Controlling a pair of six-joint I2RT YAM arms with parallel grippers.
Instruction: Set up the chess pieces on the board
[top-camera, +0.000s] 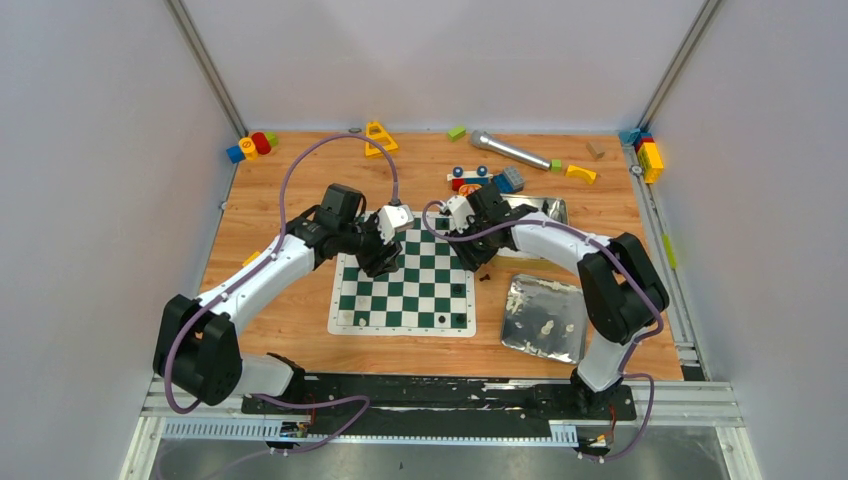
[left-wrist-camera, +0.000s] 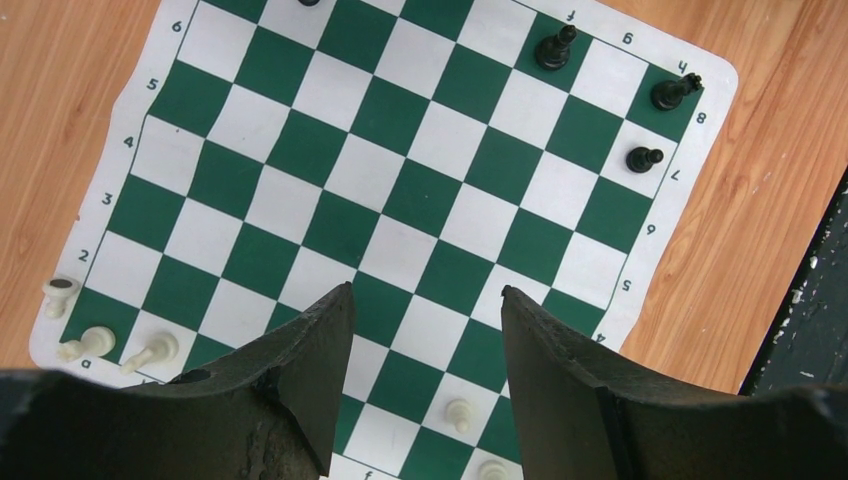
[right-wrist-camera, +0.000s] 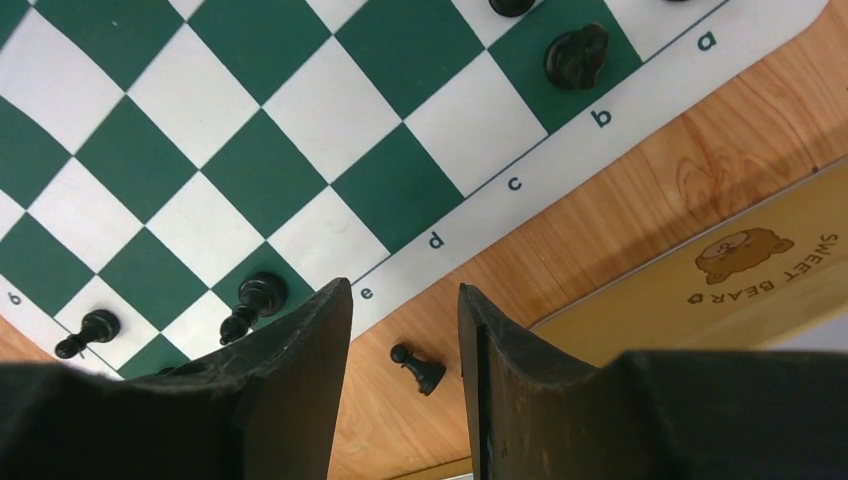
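The green-and-white board (top-camera: 412, 330) lies mid-table with a few pieces at its edges. A small black piece (right-wrist-camera: 418, 368) lies on its side on the bare wood just off the lettered edge. My right gripper stands open over that edge, the toppled piece showing between its fingers but not gripped. Standing on squares nearby are a taller black piece (right-wrist-camera: 262, 293) and a black pawn (right-wrist-camera: 99, 325). My left gripper is open and empty above the board. White pieces (left-wrist-camera: 459, 412) and a black rook (left-wrist-camera: 675, 92) stand on squares below it.
Right of the board, a metal tray (top-camera: 515, 335) holds white pieces. Behind it a box (right-wrist-camera: 770, 270) is partly hidden by my right arm. Toys and a microphone (top-camera: 510, 150) line the back. A yellow block lies on the wood left of the board.
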